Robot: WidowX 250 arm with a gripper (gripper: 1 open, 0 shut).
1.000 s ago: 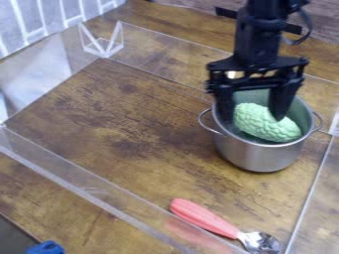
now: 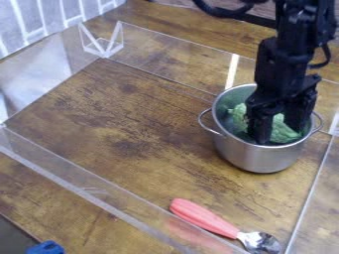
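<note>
A steel pot (image 2: 252, 154) with two side handles stands at the right of the wooden surface. A green textured object (image 2: 239, 117) lies inside it, largely hidden behind my black gripper (image 2: 279, 124), which reaches down from above into the pot. The fingertips are low over or around the green object; how far apart they are and whether they grip it is hard to make out.
A pink-handled spoon (image 2: 199, 215) lies in front of the pot. Clear plastic walls border the wooden surface (image 2: 113, 129), whose left and middle are bare. A blue object (image 2: 43, 247) is at the bottom left corner.
My gripper has moved down into the pot and its fingers appear closer together. More of the green object is now hidden behind them.
</note>
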